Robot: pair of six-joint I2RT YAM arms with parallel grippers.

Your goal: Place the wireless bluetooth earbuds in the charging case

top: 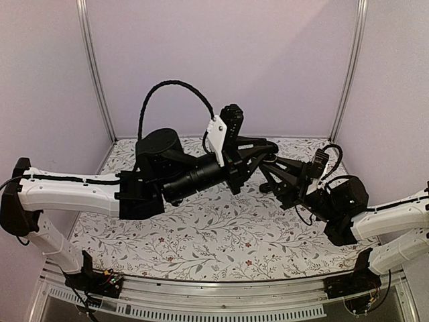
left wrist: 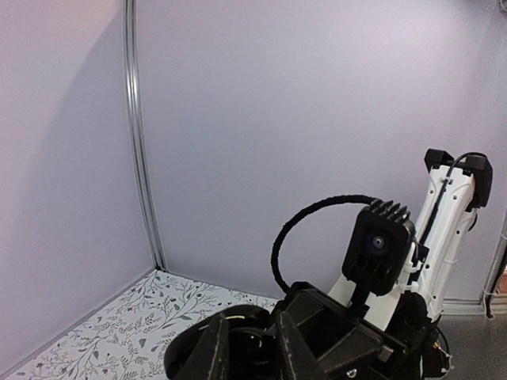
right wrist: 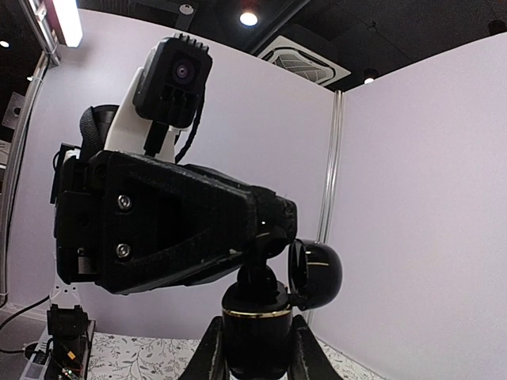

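The black charging case (right wrist: 257, 336), with a thin gold line around its rim, is held upright by my right gripper, shut on its sides. Its rounded lid (right wrist: 321, 273) stands open to the side in the right wrist view. Directly above the case mouth my left gripper is shut on a small black earbud (right wrist: 257, 277). The bud's lower end is at the opening, and how deep it sits cannot be told. In the left wrist view the lid (left wrist: 186, 344) shows behind the left fingers (left wrist: 212, 352). Both grippers (top: 270, 151) meet in mid-air in the top view.
The flower-patterned table (top: 194, 241) below is clear in front of the arms. A small dark round shape (top: 265, 188) shows beneath the right gripper; what it is cannot be told. Pale walls (top: 221, 67) stand behind and at both sides.
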